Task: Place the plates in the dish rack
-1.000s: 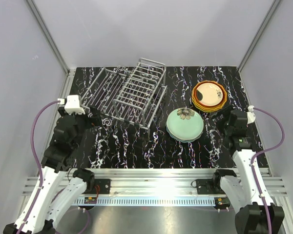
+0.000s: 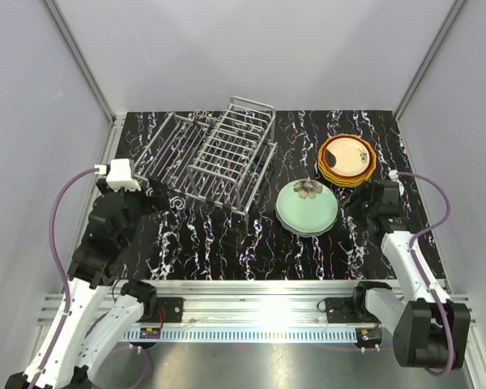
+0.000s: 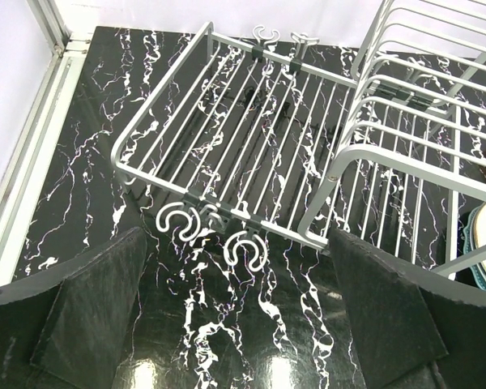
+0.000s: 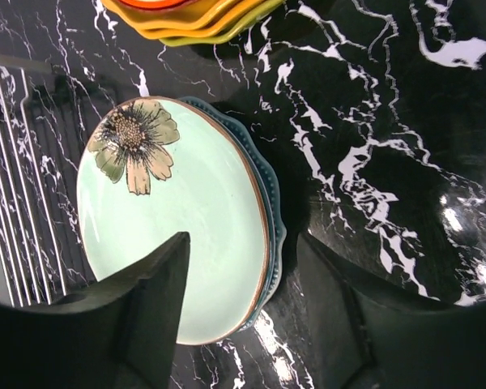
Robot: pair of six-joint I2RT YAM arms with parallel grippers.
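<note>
The grey wire dish rack (image 2: 219, 154) stands empty at the back left of the counter. A pale green plate with a flower (image 2: 308, 211) tops a small stack right of the rack; a scalloped blue plate edge (image 4: 277, 235) shows beneath it. Farther back right is a stack of yellow and orange plates with a cream plate (image 2: 348, 156) on top. My left gripper is open in front of the rack, with nothing between its fingers. Over the right edge of the green plate, my right gripper is partly open, its fingers apart and holding nothing.
Hooked wire ends (image 3: 247, 250) stick out from the rack's near side. Its raised tier (image 3: 437, 105) stands on the side toward the plates. The black marbled counter (image 2: 251, 259) is bare along the front.
My right gripper has shifted left toward the green plate, and its wrist has turned. The left arm, the rack and the plates have stayed put.
</note>
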